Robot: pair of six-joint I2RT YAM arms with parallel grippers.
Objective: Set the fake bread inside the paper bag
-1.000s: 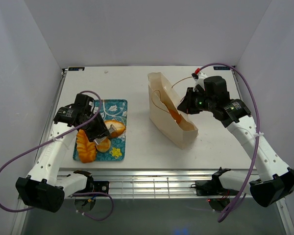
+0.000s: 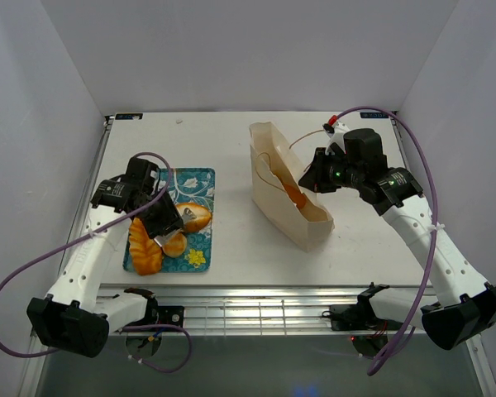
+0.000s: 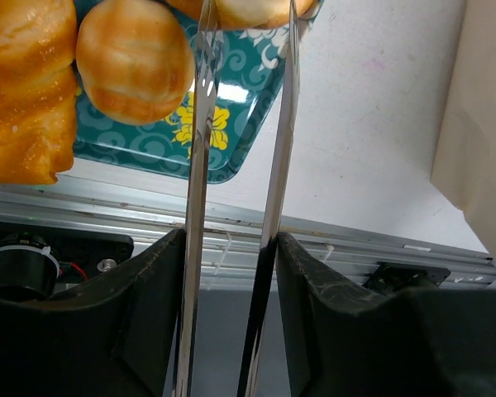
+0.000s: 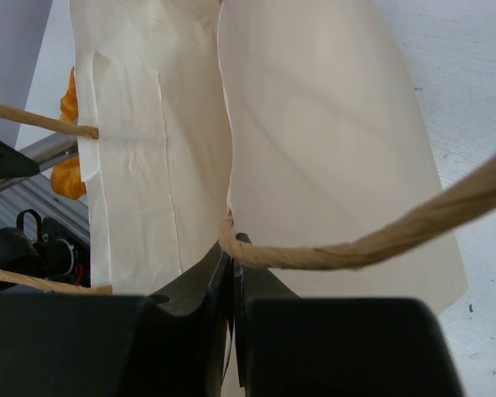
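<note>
A blue patterned tray (image 2: 198,182) holds a long twisted loaf (image 2: 144,252), a round bun (image 3: 135,62) and an oval bread (image 2: 198,215). My left gripper is over the tray, its long metal fingers apart at the edge of the oval bread; whether they touch it is unclear. The beige paper bag (image 2: 277,211) stands right of centre with orange bread (image 2: 296,197) inside. My right gripper is shut on the bag's rim at its right side, beside a twisted handle (image 4: 355,248).
The table (image 2: 174,136) is clear behind the tray, between tray and bag, and to the right of the bag. A metal rail (image 2: 248,294) runs along the front edge; grey walls enclose the sides and back.
Both arms and the bag look almost unchanged in the top view; the left gripper has shifted very slightly over the breads.
</note>
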